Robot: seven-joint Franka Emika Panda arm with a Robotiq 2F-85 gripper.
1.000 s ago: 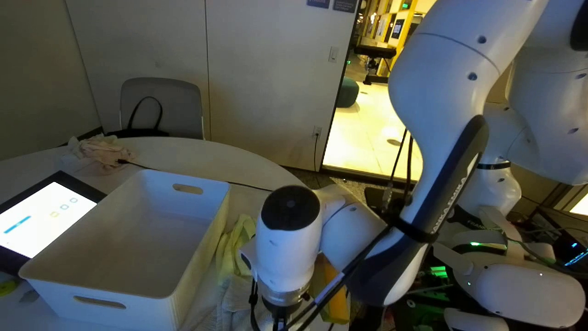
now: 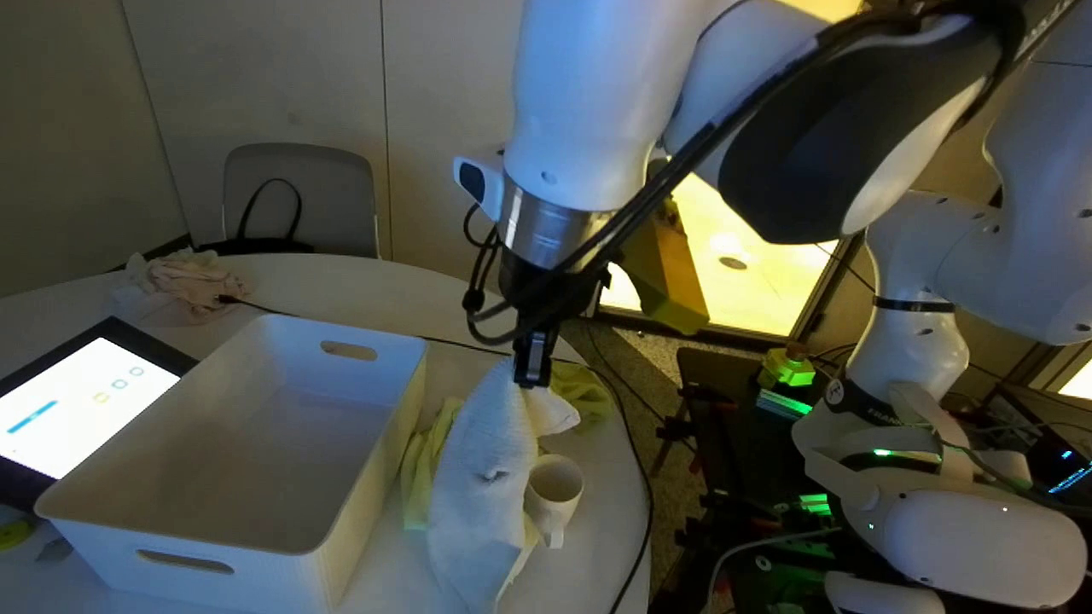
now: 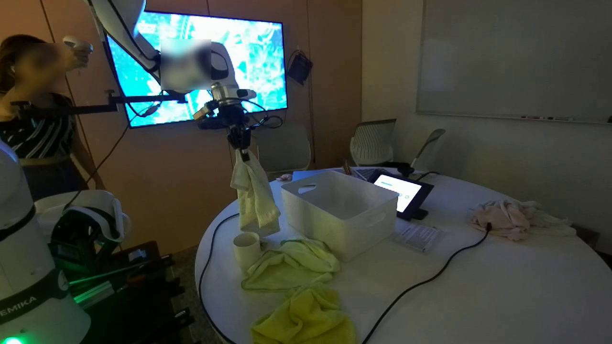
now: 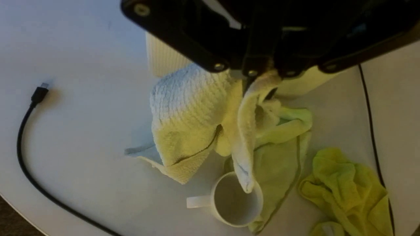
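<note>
A white towel (image 2: 479, 491) hangs from my gripper (image 2: 532, 370), which is shut on its upper end. In the second exterior view the towel (image 3: 255, 198) dangles beside the white bin (image 3: 350, 220), above the table, and the gripper (image 3: 245, 154) is over the table's edge. The wrist view shows the towel (image 4: 189, 114) pinched between the fingertips, one fold drooping across the rim of a white mug (image 4: 236, 200). Whether that fold touches the mug cannot be told. From above, the bin (image 2: 235, 440) looks empty.
A pale green cloth (image 3: 298, 263) lies by the mug, with a yellow-green cloth (image 3: 310, 321) nearer the front. A black cable (image 4: 27, 157) runs over the table. A tablet (image 2: 82, 399) stands beside the bin; a pinkish cloth (image 3: 505, 218) lies farther off.
The arm has risen well above the table, lifting the white towel with it. The mug and more of the table now show in the first exterior view. The bin has not moved.
</note>
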